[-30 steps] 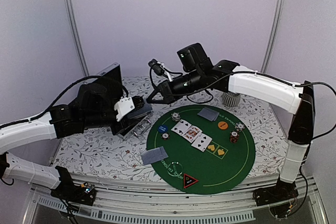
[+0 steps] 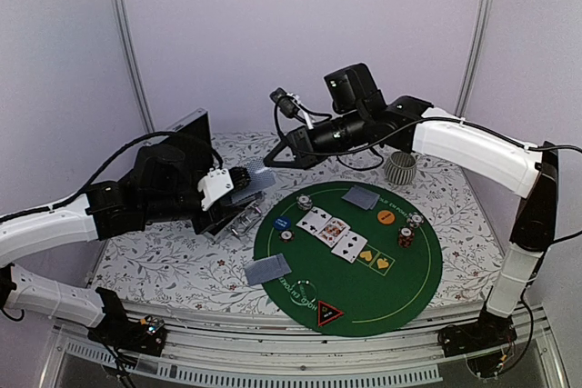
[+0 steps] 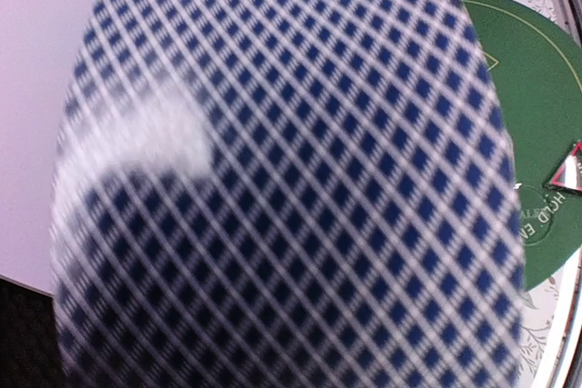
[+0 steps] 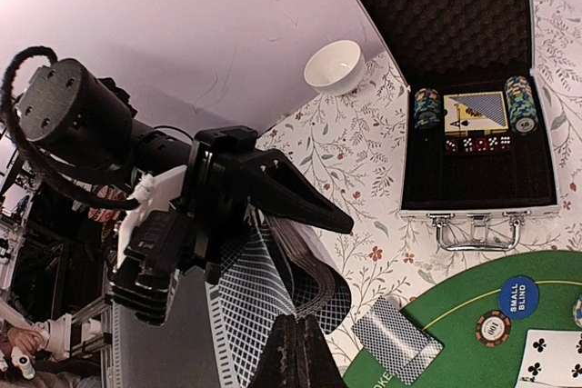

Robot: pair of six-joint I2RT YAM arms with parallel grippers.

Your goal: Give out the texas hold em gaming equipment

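A deck of blue-and-white checkered cards (image 4: 314,279) is held in my left gripper (image 2: 238,179), whose fingers are shut on it. One checkered card (image 2: 258,176) sticks out from the deck towards my right gripper (image 2: 269,163), whose closed fingertips (image 4: 293,352) meet its edge. In the left wrist view a checkered card back (image 3: 318,161) covers most of the picture and hides the fingertips. Three face-up cards (image 2: 332,230) lie in a row on the green mat (image 2: 400,283). Face-down cards lie at its far side (image 2: 361,196) and near left edge (image 2: 267,269).
The open chip case (image 4: 482,174) holds chips, cards and dice. A white bowl (image 4: 335,68) stands beside it. On the mat are the small blind disc (image 4: 519,297), an orange disc (image 2: 386,217), chip stacks (image 2: 406,236) and a red-edged triangle (image 2: 328,313). The mat's near right is clear.
My right gripper has moved up and right. One card now reaches out from the deck along with it. The left arm looks still.
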